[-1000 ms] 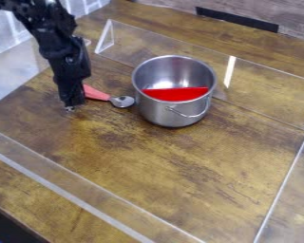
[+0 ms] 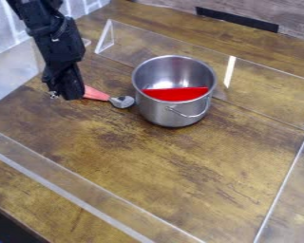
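My black gripper (image 2: 64,89) hangs at the upper left, over the left end of a spoon (image 2: 121,101) with a red handle and a steel head. The gripper looks shut, and I see nothing clearly held between its fingers. The spoon lies on the wooden table beside a steel pot (image 2: 175,112) with a side handle and something red inside (image 2: 175,94).
The wooden table (image 2: 155,176) is clear in the front and right. Clear plastic strips or panels run along its left, back and right edges. A dark wall edge stands at the back right.
My gripper has risen and shifted slightly left, away from the table surface near the spoon's handle. The spoon and pot look unmoved.
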